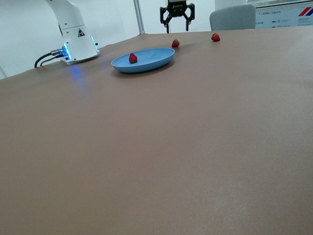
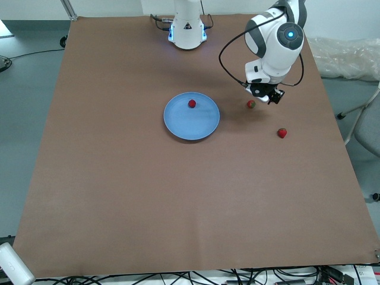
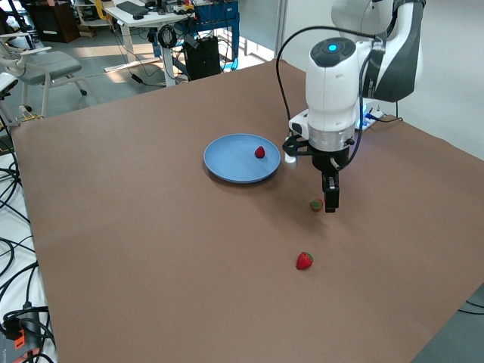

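Observation:
A blue plate (image 2: 191,122) (image 1: 151,62) (image 3: 234,159) holds one red strawberry (image 2: 192,103) (image 1: 133,58) (image 3: 259,152). Two more lie on the brown table (image 2: 190,202): one with its green top showing (image 2: 251,104) (image 1: 175,43) (image 3: 316,204), right of the plate in the left view, and another (image 2: 282,133) (image 1: 215,37) (image 3: 304,261) farther out. My gripper (image 1: 177,24) hangs above the table near the nearer loose strawberry, open, its two black fingers spread with nothing visible between them.
The white arm base (image 2: 186,31) with cables stands at the back edge. A grey chair (image 2: 368,124) is beside the table's right edge in the left view. Much of the table is bare.

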